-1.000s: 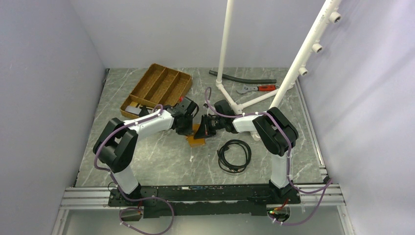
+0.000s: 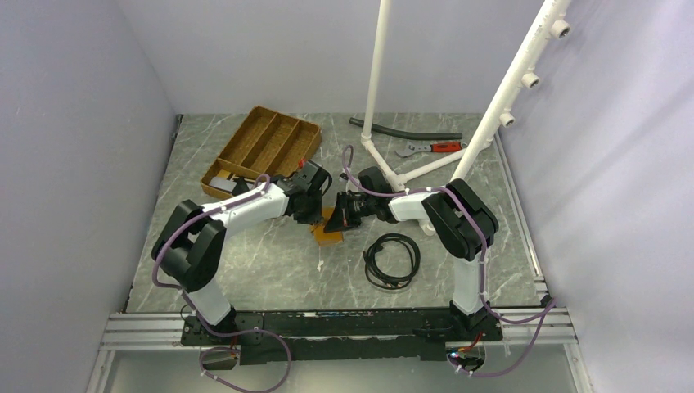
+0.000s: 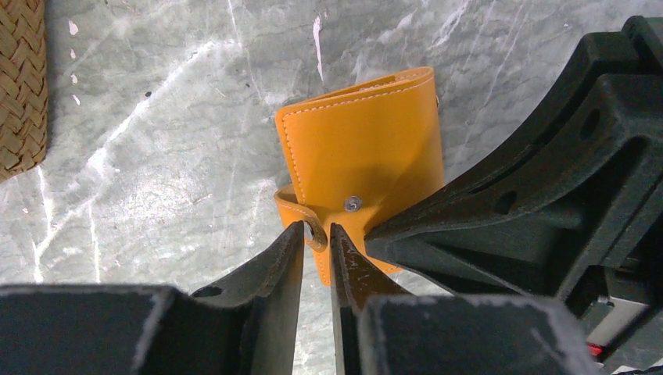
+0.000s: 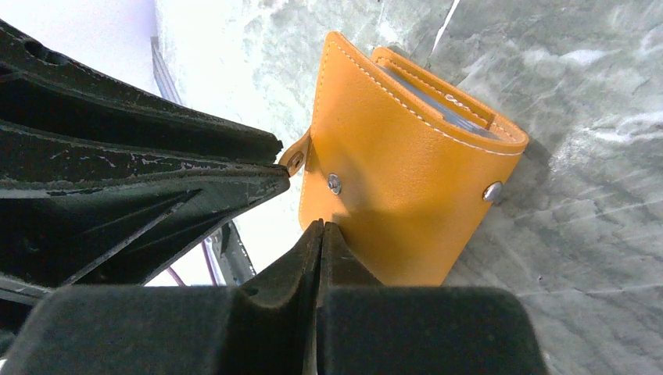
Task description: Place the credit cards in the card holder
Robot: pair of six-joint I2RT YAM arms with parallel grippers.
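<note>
The orange card holder lies folded on the table between both grippers. In the right wrist view, the holder has greyish card edges showing in its open side. Its short strap stands bent up off the holder's edge, the strap's tip between the fingertips of my left gripper. Those fingers are parted, with a narrow gap showing. My right gripper is shut, no object visible between its fingers, and its tips lie against or just over the holder's face near the metal snap.
A woven tray with compartments stands behind the left arm, a few items in its front one. White pipes, a wrench and a dark tube lie behind the right arm. A coiled black cable sits to the front right.
My left arm has shifted very slightly. The right arm and the holder look unchanged.
</note>
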